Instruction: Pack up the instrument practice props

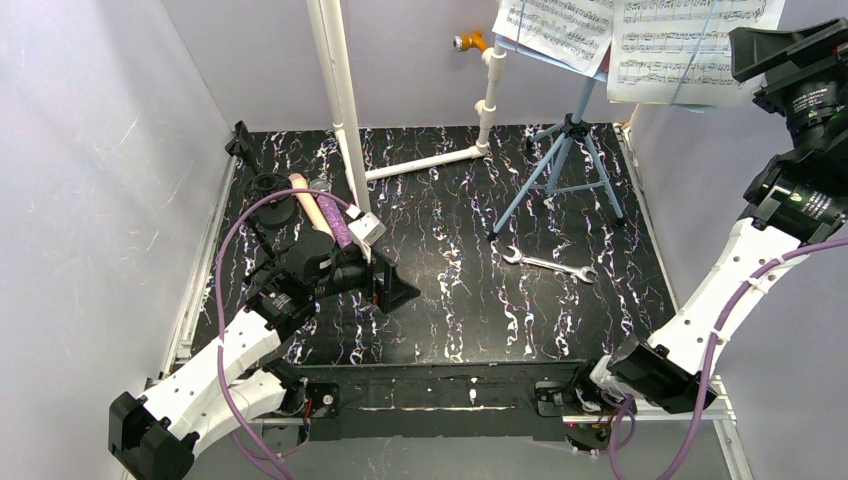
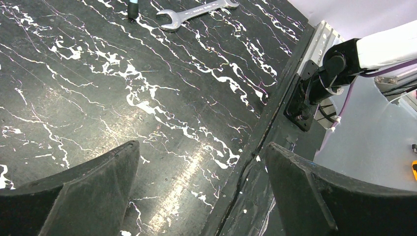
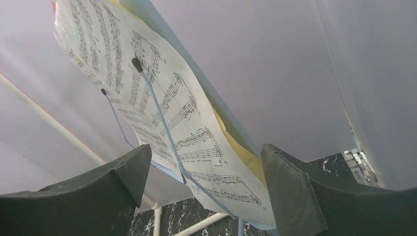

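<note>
A light-blue music stand (image 1: 563, 150) stands upright on its tripod at the back right, bearing sheet music (image 1: 690, 55) under thin blue holder arms. At the right edge of the sheets is my right gripper (image 1: 745, 55). In the right wrist view, the page (image 3: 196, 147) and a yellow edge (image 3: 241, 147) show between or behind its parted fingers; contact cannot be told. My left gripper (image 1: 397, 290) hangs open over the floor's left half, with only bare floor between its fingers in the left wrist view. A silver wrench (image 1: 550, 264) lies in front of the stand.
White pipes (image 1: 420, 167) run along the back, with an orange fitting (image 1: 470, 42) on the wall. A purple glittery tube (image 1: 335, 220), a pale wooden rod (image 1: 312, 205) and a black stand (image 1: 265, 190) are at the left. The middle floor is clear.
</note>
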